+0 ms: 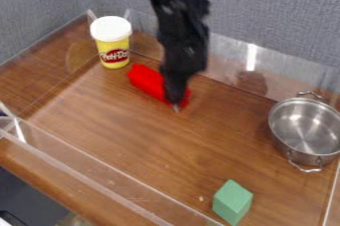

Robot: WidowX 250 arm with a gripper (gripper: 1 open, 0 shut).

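My gripper hangs from the dark, blurred arm in the upper middle, at the right end of a red block lying on the wooden table. The blur hides its fingertips and whether it touches the block; it looks shut.
A white-lidded yellow tub stands at the back left. A steel pot with side handles is on the right. A green block sits at the front right. The middle and front left of the table are clear.
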